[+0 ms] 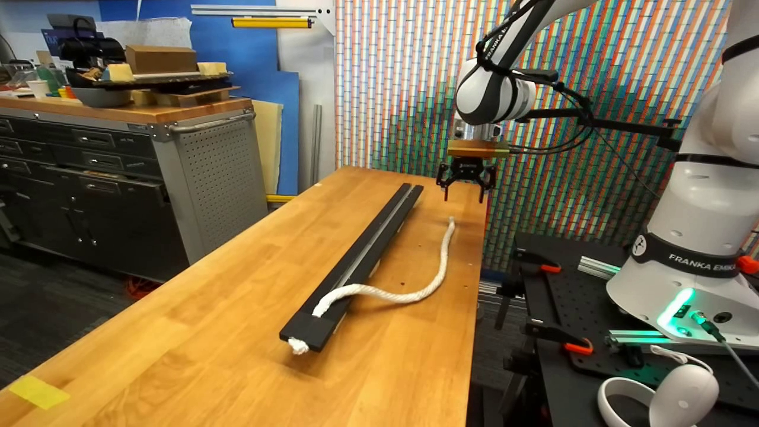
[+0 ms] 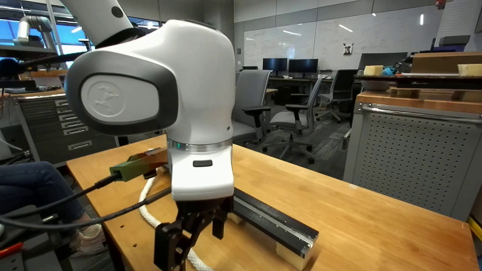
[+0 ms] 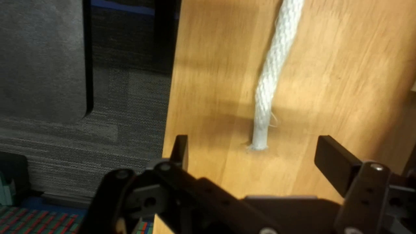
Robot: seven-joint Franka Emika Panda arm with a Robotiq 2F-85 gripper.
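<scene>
A white braided rope [image 1: 445,260] curves over the wooden table, its near part lying across a long black channel [image 1: 384,229]. A short white tuft [image 1: 299,346] shows at the channel's near end. The rope's loose far end [image 3: 260,141] rests on the wood near the table's right edge. Above that end hangs my gripper [image 1: 466,196], pointing down and open, with nothing between its fingers. In the wrist view the gripper has the rope end framed between its spread fingers, below them and apart. The second exterior view shows the gripper [image 2: 192,244] in front of the rope [image 2: 147,203].
Blocks [image 2: 291,257] raise the channel off the table. Beside the table's right edge there is a gap, then a black stand [image 1: 530,299] with clamps and the robot's base. The left half of the table [image 1: 235,306] is clear except for yellow tape [image 1: 39,391].
</scene>
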